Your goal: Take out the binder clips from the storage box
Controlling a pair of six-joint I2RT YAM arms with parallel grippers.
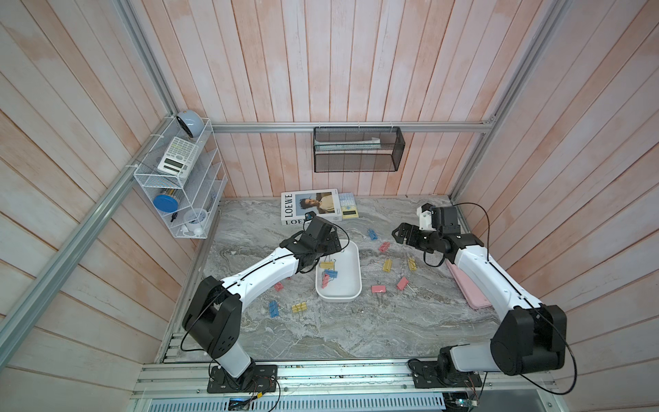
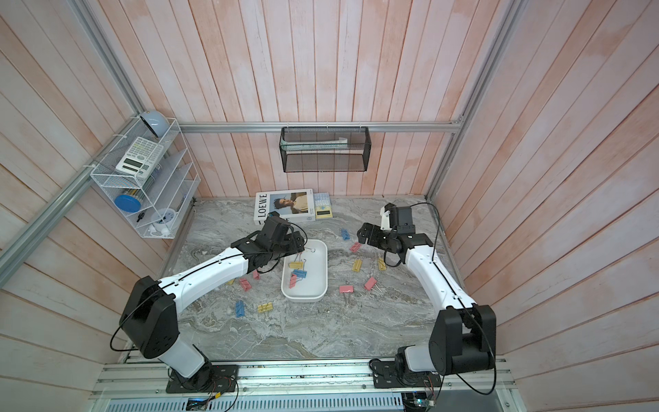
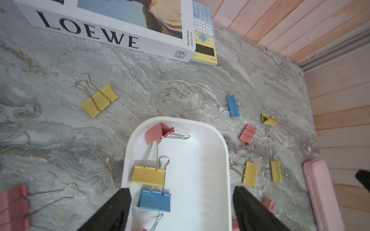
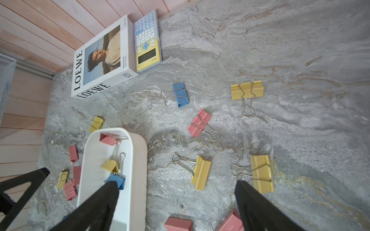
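The white storage box [image 3: 192, 165] holds a red binder clip [image 3: 157, 134], a yellow one [image 3: 148, 175], a blue one [image 3: 154, 200] and another red one at its near end. My left gripper hangs over the box, open, with nothing seen between its fingers. My right gripper is open and raised right of the box, above loose clips. Red, yellow and blue clips, such as a yellow clip [image 4: 246, 90], lie on the table around the box.
A LOEWE book [image 4: 96, 63] and a yellow calculator [image 4: 147, 53] lie at the back. A pink tray [image 3: 319, 192] is at the right edge, a wire shelf [image 1: 192, 185] on the left wall, a mesh basket [image 1: 357, 158] on the back wall. The marble table has bare patches between clips.
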